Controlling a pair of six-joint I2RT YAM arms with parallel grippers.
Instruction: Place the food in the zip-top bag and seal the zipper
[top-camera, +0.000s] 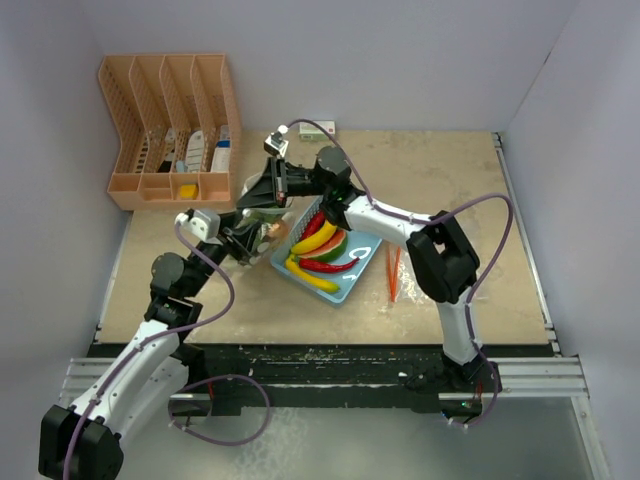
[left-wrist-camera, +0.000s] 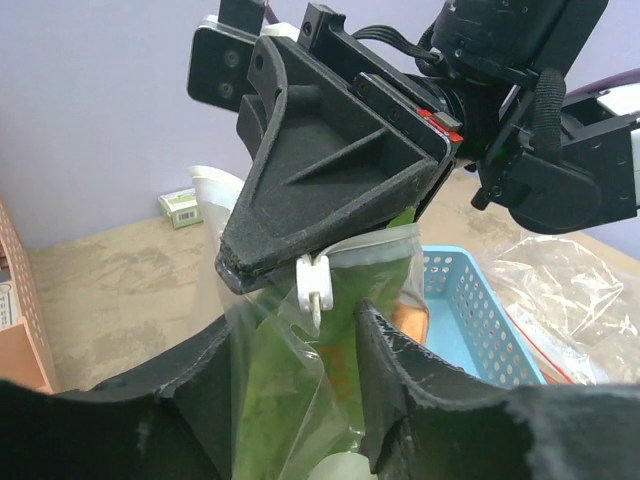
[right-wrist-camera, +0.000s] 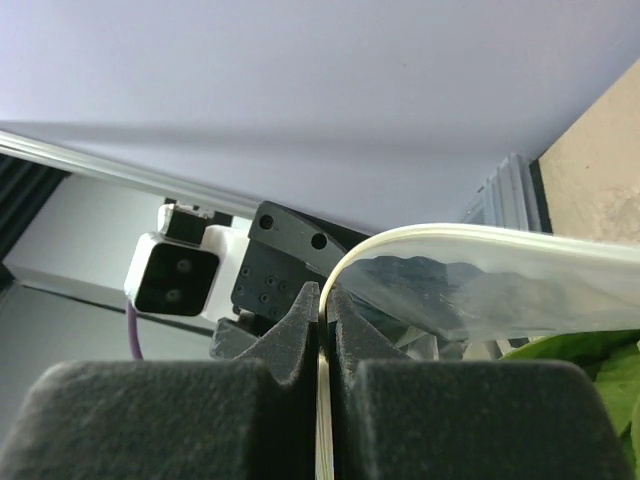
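The clear zip top bag (left-wrist-camera: 300, 400) stands upright with green leafy food (right-wrist-camera: 590, 350) inside. Its rim (right-wrist-camera: 440, 235) runs between the fingertips of my right gripper, which is shut on it. A white zipper slider (left-wrist-camera: 315, 283) sits at the bag's top edge, just under the right gripper's fingers (left-wrist-camera: 340, 190). Part open, my left gripper has one finger on each side of the bag's upper edge, a little below the slider; no grip on it shows. In the top view both grippers meet over the bag and largely hide it.
A blue tray (top-camera: 363, 245) with bananas, red peppers and a watermelon slice stands right of the bag. Farther right lies another clear bag (top-camera: 412, 280) with an orange-red zipper. An orange divided rack (top-camera: 125, 190) occupies the back left. Open table lies at the right.
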